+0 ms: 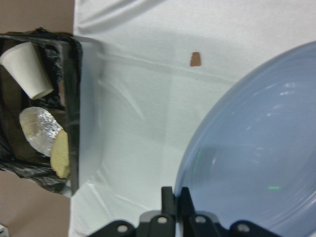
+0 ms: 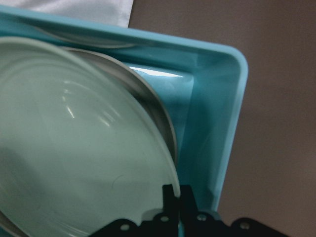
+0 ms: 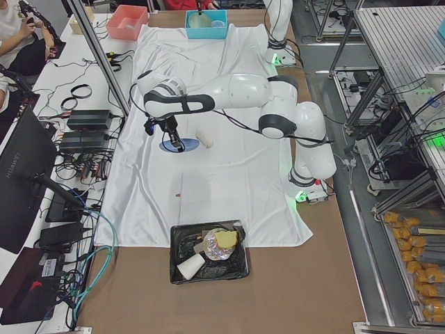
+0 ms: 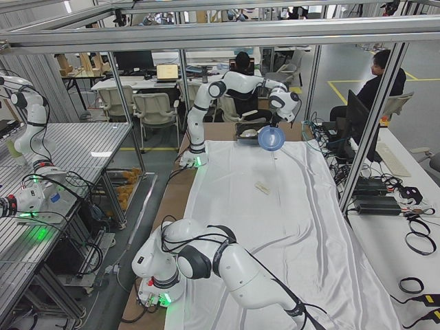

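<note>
A blue plate hangs from my left gripper, which is shut on its rim over the white cloth, past the black bin. In the right wrist view, a pale green plate is held by my right gripper, shut on its rim, over a metal dish in the blue container.
The bin holds a paper cup, foil and a yellow piece. A small brown scrap lies on the cloth. A pink container stands at the far left.
</note>
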